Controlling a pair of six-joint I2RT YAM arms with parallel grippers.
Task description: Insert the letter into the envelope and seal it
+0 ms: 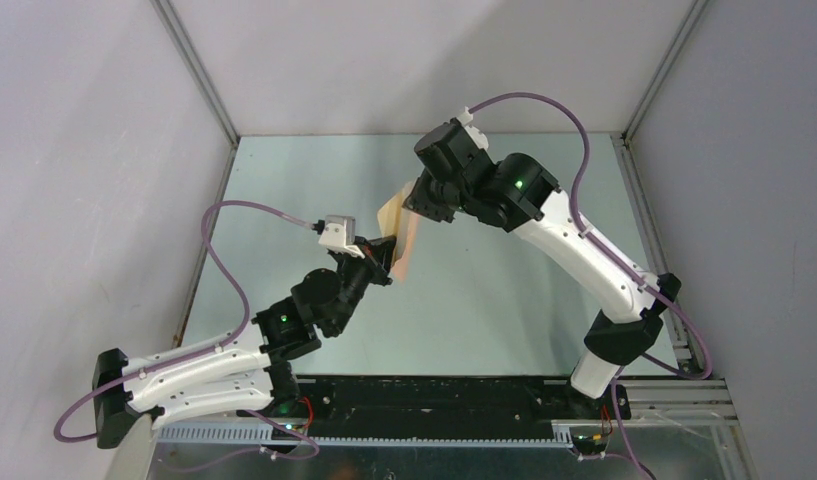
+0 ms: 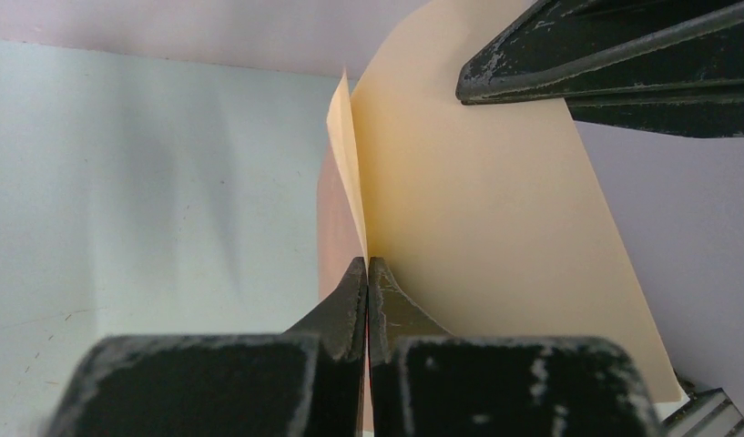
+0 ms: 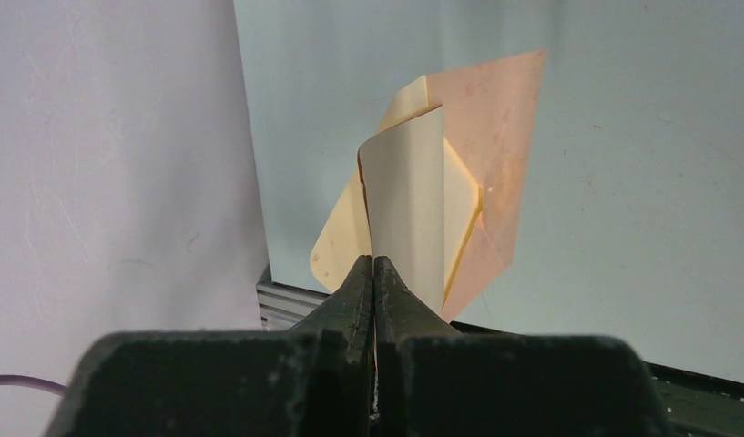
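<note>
A pink envelope [image 3: 500, 127] with a cream inner side is held up above the table, tilted. In the left wrist view, paper runs between the tips of my left gripper, which is shut on the envelope's edge. A broad cream sheet [image 2: 504, 218] bows out to the right, with the right fingers [image 2: 532, 68] at its upper edge. My right gripper is shut; a curled beige sheet [image 3: 404, 191] meets its tips, overlapping the envelope. I cannot tell for certain which cream parts are letter and which are flap.
The pale table [image 1: 464, 310] under the papers is bare. White walls [image 1: 404, 70] enclose it at the back and sides. A dark strip [image 1: 434, 405] runs along the front. Purple cables [image 1: 581, 180] loop over both arms.
</note>
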